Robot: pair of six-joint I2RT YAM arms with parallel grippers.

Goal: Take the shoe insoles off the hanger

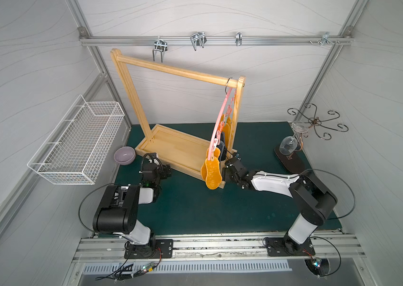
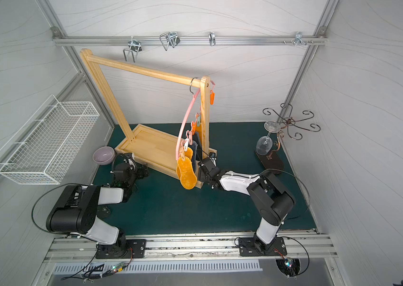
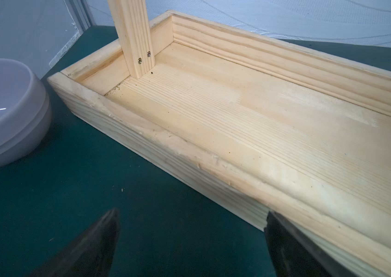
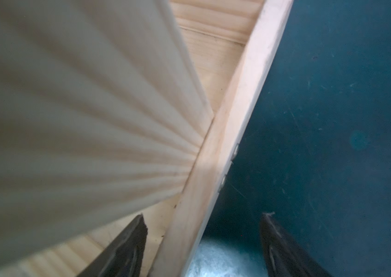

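Note:
A pink hanger (image 1: 218, 116) hangs by its hook from the rack's top bar, near the right post. Orange insoles (image 1: 213, 176) hang from its near end; dark insoles (image 2: 195, 151) and more orange ones are clipped farther back. My right gripper is open at the rack's right end, low beside the insoles, its fingers apart above the tray's end edge. No insole shows in the right wrist view, and from above its fingertips are partly hidden. My left gripper stands open and empty before the tray's front wall.
The wooden tray (image 3: 250, 106) of the rack is empty. The rack's right post (image 4: 89, 106) fills much of the right wrist view. A purple bowl (image 1: 124, 155) and a wire basket (image 1: 82, 143) stand left. At right is a metal stand holding a glass (image 1: 289, 145).

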